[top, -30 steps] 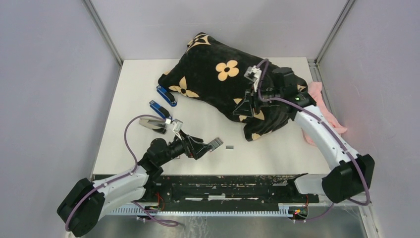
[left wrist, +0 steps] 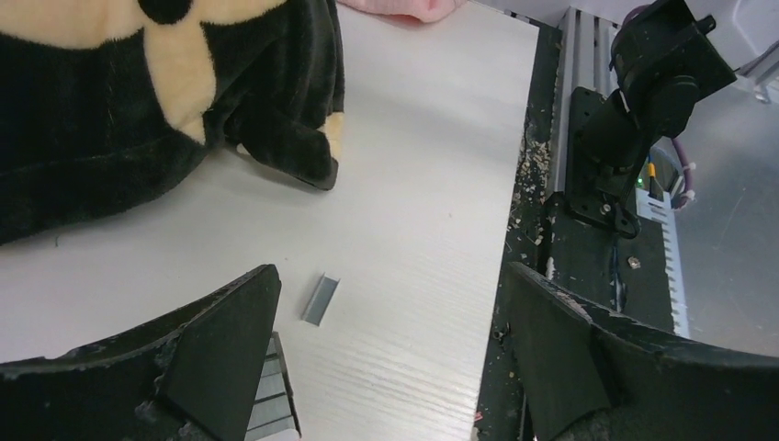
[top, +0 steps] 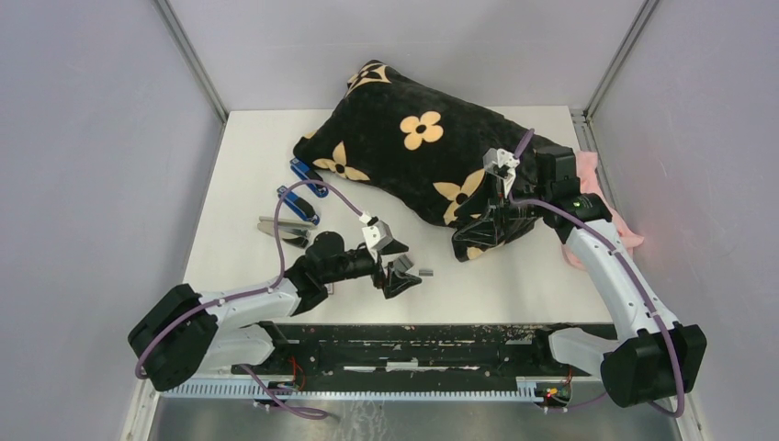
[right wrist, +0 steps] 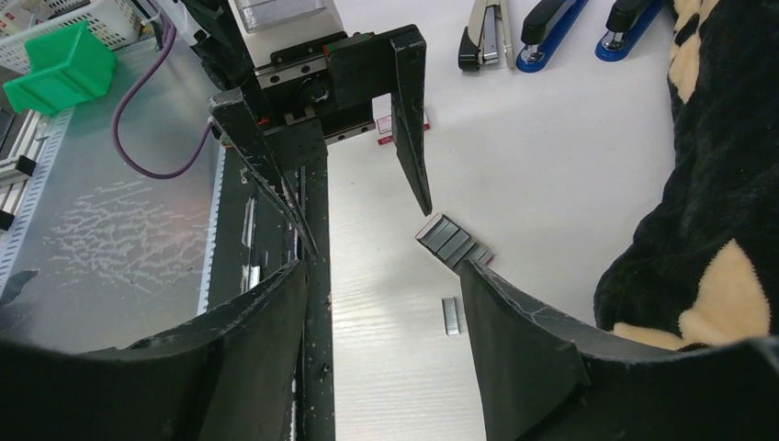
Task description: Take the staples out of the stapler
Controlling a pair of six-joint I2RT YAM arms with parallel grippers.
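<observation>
My left gripper point(top: 395, 266) stands open above a grey block of staple strips point(right wrist: 450, 241), with a single small staple strip point(left wrist: 321, 299) lying just to its right on the white table. Nothing shows held in it. My right gripper point(top: 487, 230) is open and empty over the edge of the black cloth. At the upper left lie two blue staplers point(top: 299, 204) and a silver-and-black stapler point(right wrist: 485, 34). Part of a small red-and-white box point(right wrist: 386, 138) shows behind the left gripper.
A large black flowered plush cloth point(top: 413, 156) covers the back and middle right. A pink cloth point(top: 606, 211) lies along the right edge. The front right of the table point(top: 542, 294) is clear.
My left gripper has moved right and slightly up, over the grey block. My right gripper has shifted right and down toward the front.
</observation>
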